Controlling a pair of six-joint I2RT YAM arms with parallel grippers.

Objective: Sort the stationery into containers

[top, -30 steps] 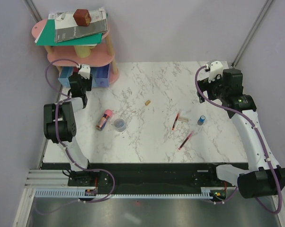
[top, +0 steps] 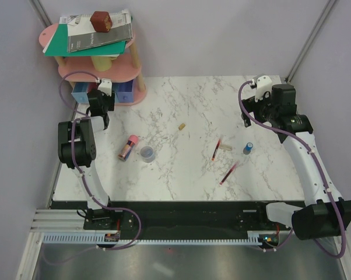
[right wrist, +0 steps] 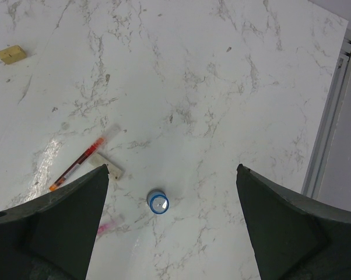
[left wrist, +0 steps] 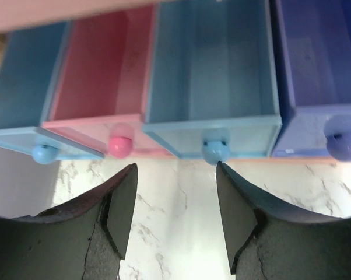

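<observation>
My left gripper is part open in front of the low shelf drawers, nothing between its fingers. In the left wrist view, a light blue drawer (left wrist: 213, 131) with a round blue knob (left wrist: 216, 151) lies just beyond the right fingertip. To its left are a pink drawer (left wrist: 97, 125) and another blue drawer (left wrist: 15, 134); a purple drawer (left wrist: 321, 116) is to the right. Their visible insides look empty. My right gripper is open and empty above the table's right side. Beneath it are a red pen (right wrist: 79, 162), an eraser-like block (right wrist: 106, 165) and a blue-topped cylinder (right wrist: 157, 202).
Books (top: 99, 38) and a brown block (top: 101, 21) rest on the shelf top. A pink-capped item (top: 128, 148) and a clear round container (top: 147, 154) lie at left. A small yellow block (top: 182, 126) and another red pen (top: 228, 173) lie farther right. The table's centre is mostly clear.
Over the last second my left gripper has shifted slightly right at the drawers, and the drawer fronts sit slightly farther in. The right arm and table items look essentially unchanged.
</observation>
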